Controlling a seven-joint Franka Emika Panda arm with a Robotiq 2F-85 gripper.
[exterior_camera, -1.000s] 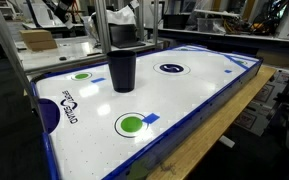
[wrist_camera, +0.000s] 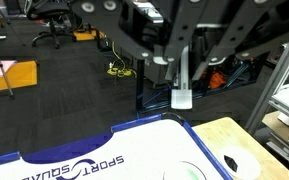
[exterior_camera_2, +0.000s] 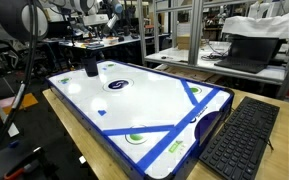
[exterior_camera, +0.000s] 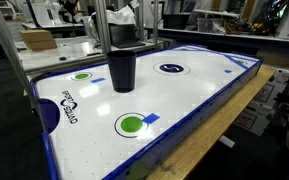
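Observation:
At the top middle of the wrist view is my gripper, its dark fingers close together. A pale, narrow object (wrist_camera: 181,97) sticks out between them, and the gripper is shut on it; what it is cannot be made out. A black cup (exterior_camera: 122,72) stands upright on the white board (exterior_camera: 199,98). In exterior view 2 the same cup (exterior_camera_2: 91,67) is at the far left end of the board. The cup does not show in the wrist view. Below the gripper there, the board's blue-edged corner (wrist_camera: 164,122) is in view, with clear space between.
A black keyboard (exterior_camera_2: 249,138) lies beside the board on the wooden table (exterior_camera_2: 276,160). Behind the board stand a laptop (exterior_camera_2: 252,52) and metal posts. Blue tape lines cross the board's near end in exterior view 2. Most of the board's surface is bare.

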